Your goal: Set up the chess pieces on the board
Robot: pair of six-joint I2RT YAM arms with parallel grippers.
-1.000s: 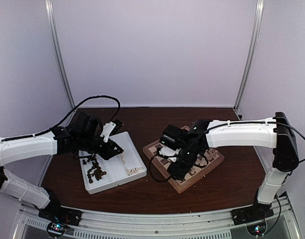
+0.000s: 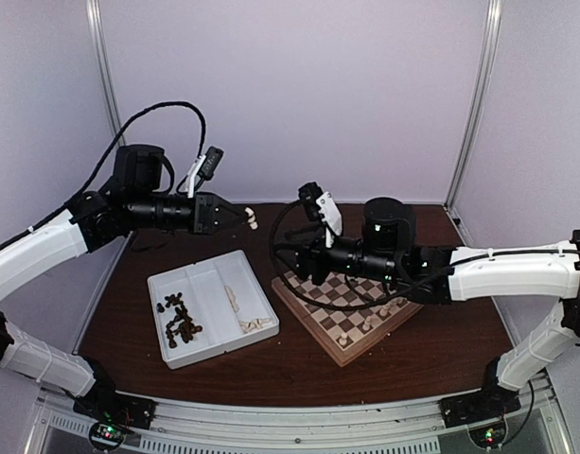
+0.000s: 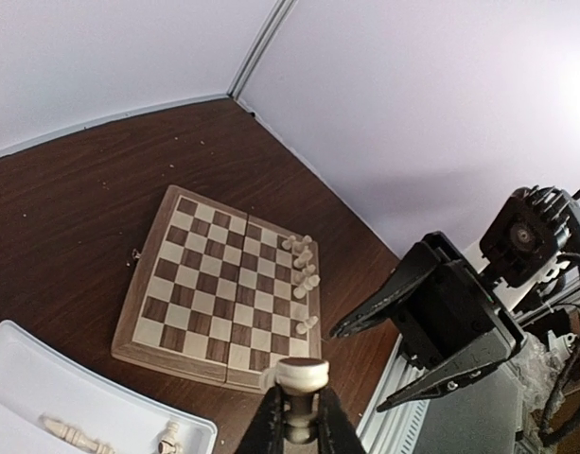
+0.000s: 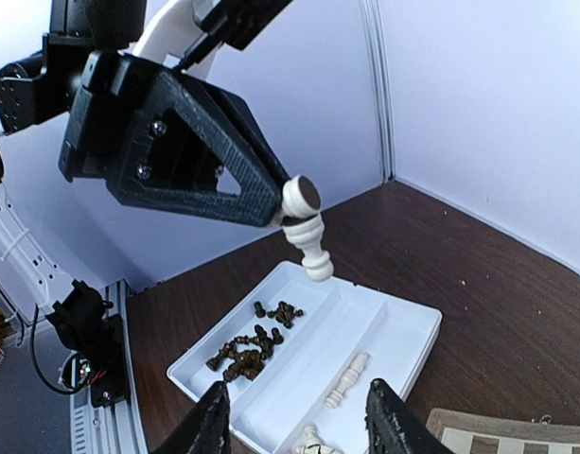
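My left gripper point(image 2: 244, 219) is shut on a white chess piece point(image 4: 310, 241), held in the air above the table between tray and board. My right gripper faces it with its fingers spread and nothing between them; a gap separates it from the piece. The chessboard point(image 3: 200, 284) lies below, with several white pieces point(image 3: 306, 282) standing along its right-hand edge in the left wrist view. Loose white pieces point(image 4: 346, 379) lie in the white tray point(image 4: 414, 326), and the dark pieces point(image 4: 244, 355) lie in another of its compartments.
Bare dark tabletop point(image 2: 261, 364) shows between the tray and the board and behind both. A metal rail point(image 2: 299, 430) runs along the front edge. Pale walls enclose the back and sides. Both arms hang close to each other over the middle.
My left gripper has risen out of the tray with the white piece and moved rightward. The right gripper has lifted off the board's near edge and turned toward the left one.
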